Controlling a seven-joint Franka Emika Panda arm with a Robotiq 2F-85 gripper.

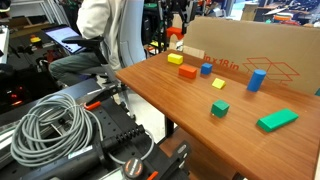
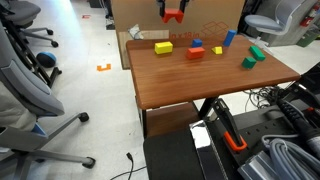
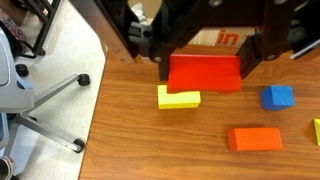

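My gripper is shut on a red block [image 3: 205,76], its fingers at either end. In exterior view 2 that red block [image 2: 174,15] hangs in the air above the far left part of the table. Below it on the wood lies a yellow block [image 2: 163,47], and the held block partly covers the yellow block [image 3: 179,98] in the wrist view. An orange block [image 1: 187,72] and a blue cube [image 1: 206,69] rest to the right of the yellow one.
Farther right on the table stand a small yellow block [image 1: 217,84], a blue cylinder [image 1: 257,80], a green block [image 1: 220,108] and a long green block [image 1: 277,120]. A cardboard panel [image 1: 240,45] lines the back edge. Bare wood fills the table's near left part.
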